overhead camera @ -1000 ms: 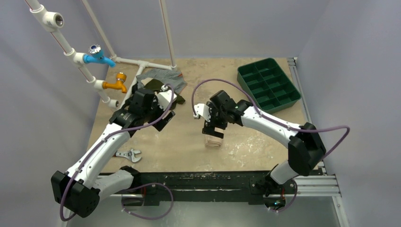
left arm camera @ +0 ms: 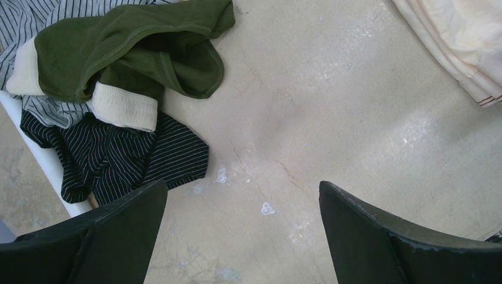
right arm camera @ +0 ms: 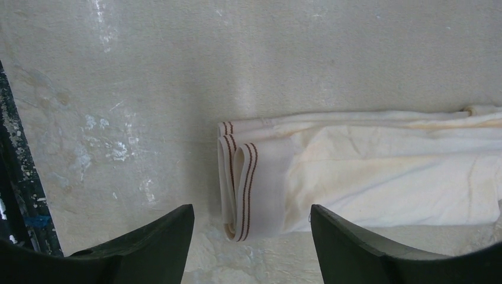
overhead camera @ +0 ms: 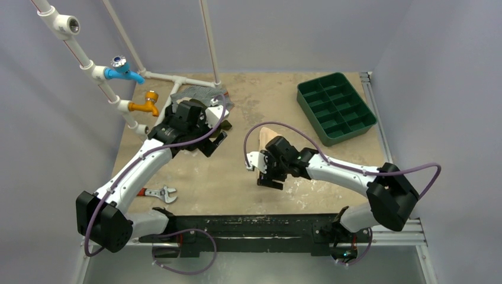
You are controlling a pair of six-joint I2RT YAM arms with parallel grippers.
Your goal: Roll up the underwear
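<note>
The cream underwear [right arm camera: 379, 171] lies folded into a long narrow strip on the table, its banded end [right arm camera: 260, 189] with thin brown stripes toward the table's front. In the top view most of the underwear [overhead camera: 268, 136] is covered by my right arm. Above that banded end, my right gripper is spread part way, with no cloth held between its fingers. My left gripper hangs open and empty over bare table, left of the underwear [left arm camera: 467, 41], whose corner shows at upper right in the left wrist view.
Dark green cloth [left arm camera: 136, 44], a black striped cloth [left arm camera: 171, 151] and grey striped cloth [overhead camera: 201, 93] are heaped at the back left. A green divided box [overhead camera: 319, 131] stands back right. An adjustable wrench [overhead camera: 163, 193] lies front left. Between the arms the table is clear.
My right gripper has come forward to the underwear's front end, uncovering its back end and hiding the front. The left arm has shifted slightly toward the back right.
</note>
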